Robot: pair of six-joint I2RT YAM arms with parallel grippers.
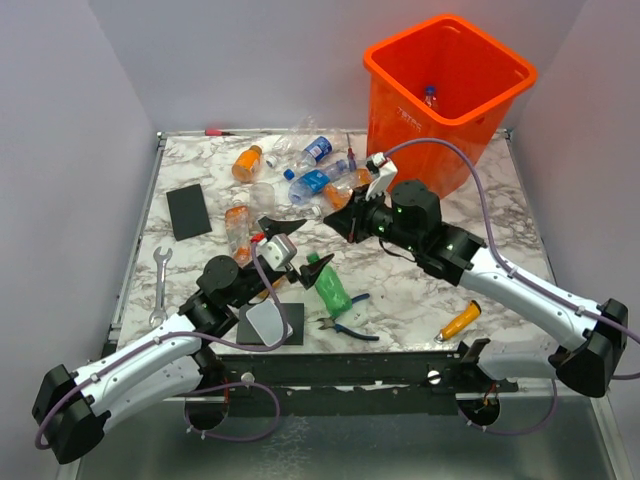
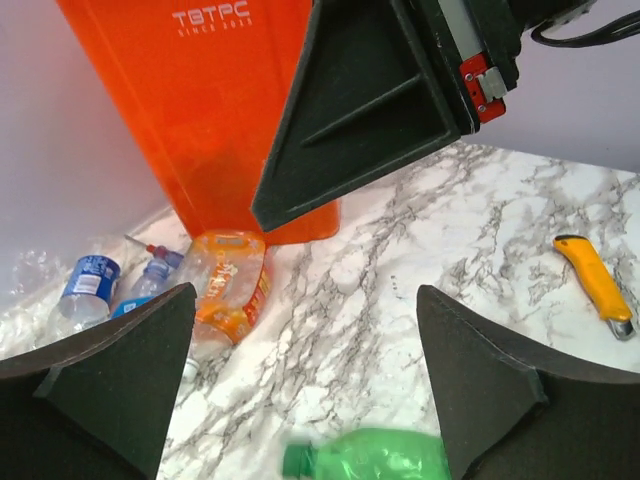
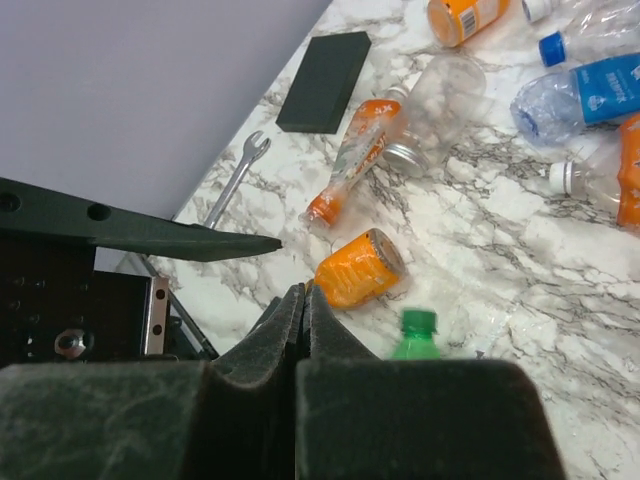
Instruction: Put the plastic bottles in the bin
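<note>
A green bottle [image 1: 332,288] is dropping loose toward the marble table below my left gripper [image 1: 307,243], whose fingers are spread, with nothing between them; the bottle also shows low in the left wrist view [image 2: 375,460]. My right gripper [image 1: 352,228] is shut on nothing, just up and right of the left one. Clear, blue-labelled and orange bottles [image 1: 310,184] lie toward the back, and more orange containers [image 3: 358,268] lie at the left. The orange bin [image 1: 415,150] stands at the back right with a bottle [image 1: 430,100] inside.
A wrench [image 1: 160,285], a dark block [image 1: 188,211], pliers [image 1: 350,330] and a yellow knife [image 1: 459,321] lie around the table. A red-handled tool [image 1: 217,132] is at the back edge. The right side of the table is mostly clear.
</note>
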